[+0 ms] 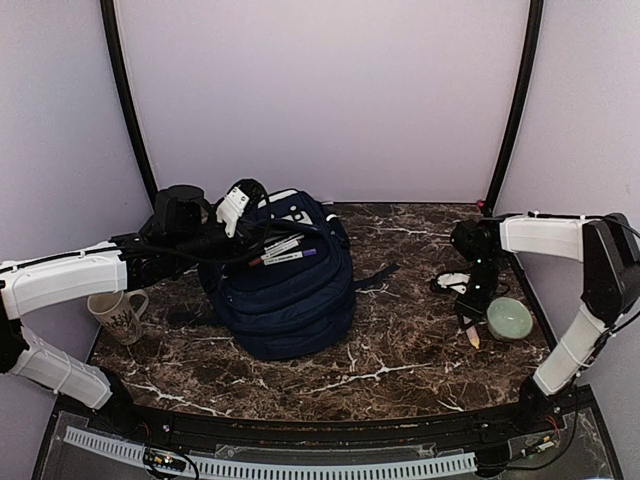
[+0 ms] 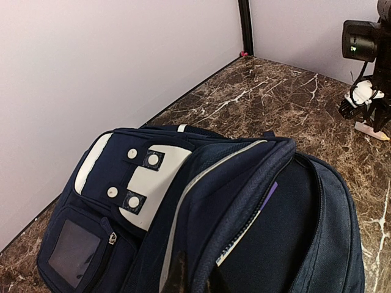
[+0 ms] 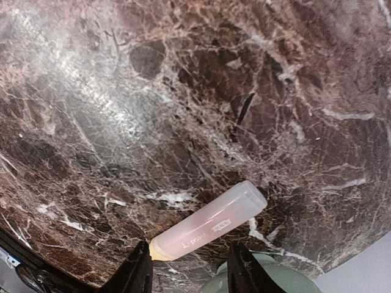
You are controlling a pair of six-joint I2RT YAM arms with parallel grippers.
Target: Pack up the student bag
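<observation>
The navy backpack (image 1: 280,310) (image 2: 91,177) stands left of centre with its front compartment unzipped and several markers (image 1: 285,256) inside. My left gripper is at the top of the bag, shut on the compartment's fabric edge. My right gripper (image 1: 470,310) hangs low over a pink translucent highlighter (image 3: 208,223) with a pale yellow tip, lying on the table; its fingers are apart, with the highlighter just beyond them and nothing visibly gripped.
A pale green bowl (image 1: 509,318) sits at the right beside the highlighter. A patterned mug (image 1: 118,318) stands at the left. The dark marble table (image 1: 400,370) is clear between bag and highlighter except for a bag strap.
</observation>
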